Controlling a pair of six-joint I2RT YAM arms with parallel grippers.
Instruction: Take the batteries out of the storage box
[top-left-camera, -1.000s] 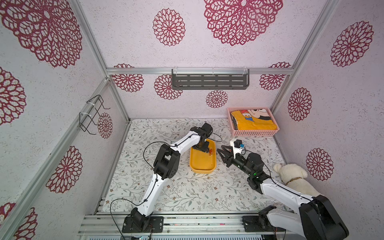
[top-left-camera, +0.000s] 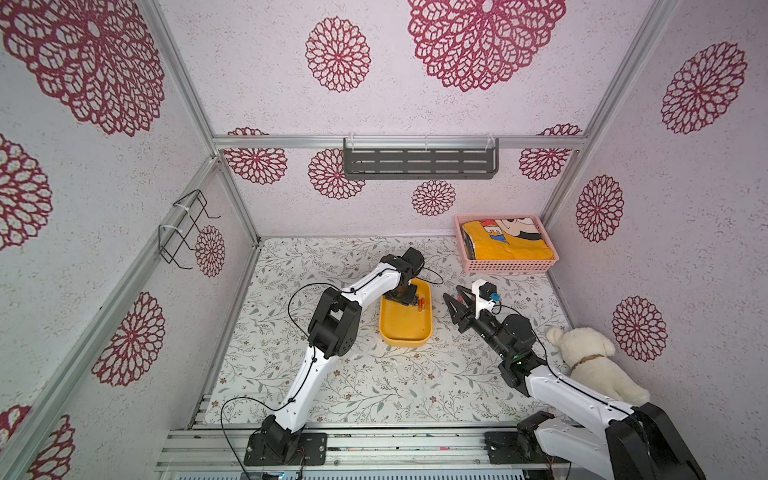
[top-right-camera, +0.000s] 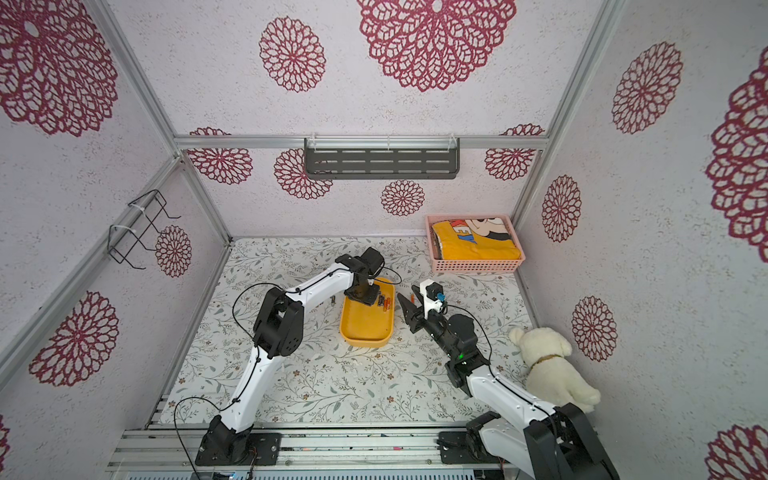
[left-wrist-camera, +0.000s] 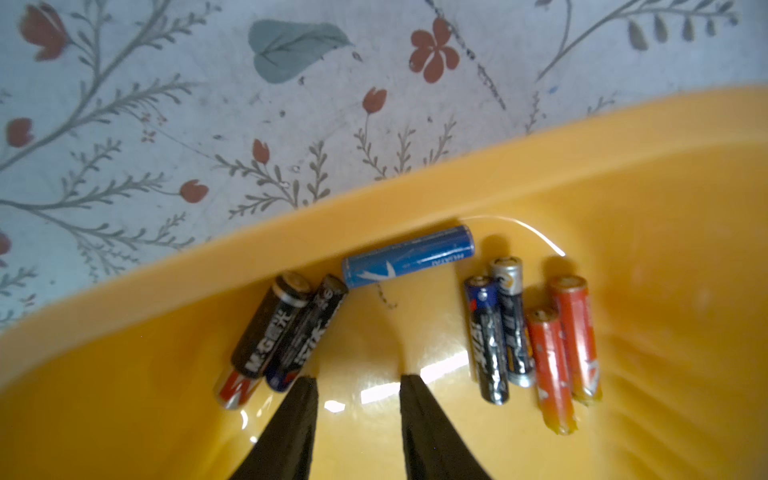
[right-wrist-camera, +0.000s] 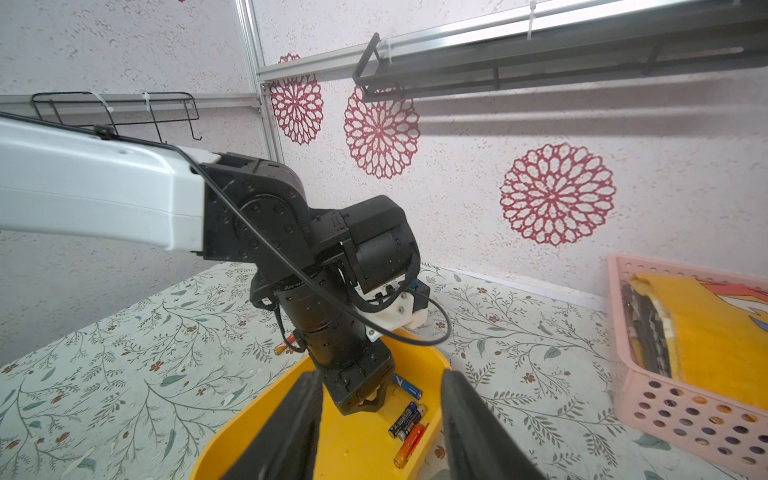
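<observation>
In the left wrist view several batteries lie in the yellow storage box (left-wrist-camera: 656, 320): a blue one (left-wrist-camera: 408, 254) along the far wall, two dark ones (left-wrist-camera: 272, 328) at left, two black ones (left-wrist-camera: 488, 336) and two red ones (left-wrist-camera: 576, 336) at right. My left gripper hangs open over the box, nothing between its fingers, just nearer than the batteries. My right gripper is open and empty, raised to the right of the box (top-left-camera: 405, 328).
A pink basket (top-left-camera: 508, 264) with yellow cloth stands back right; a white plush toy (top-left-camera: 600, 372) sits front right. A grey shelf (top-left-camera: 420, 164) hangs on the back wall. The table's left side is mostly clear.
My right gripper has moved right, away from the box, over the last second. My left arm has barely moved.
</observation>
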